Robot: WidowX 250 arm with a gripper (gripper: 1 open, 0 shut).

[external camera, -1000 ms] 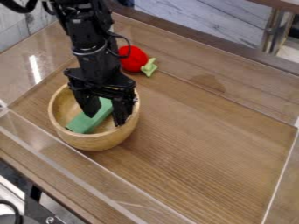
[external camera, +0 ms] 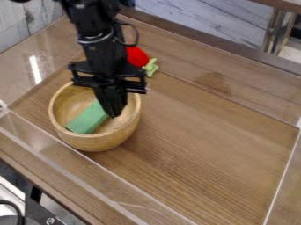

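A wooden bowl [external camera: 118, 130] sits on the left part of the wooden table, with a green oblong object [external camera: 88, 117] lying inside it. My black gripper [external camera: 113, 109] hangs over the right side of the bowl, its lower tip near the right end of the green object. Whether anything is between its fingers is hard to make out; it looks shut. The arm covers part of the bowl's far side.
A red object [external camera: 136, 54] with a green top lies behind the arm at the back. The right half of the table [external camera: 223, 132] is bare. A dark object [external camera: 7, 214] is at the lower left corner.
The gripper and arm have risen slightly and shifted toward the back right, uncovering more of the green object in the bowl.
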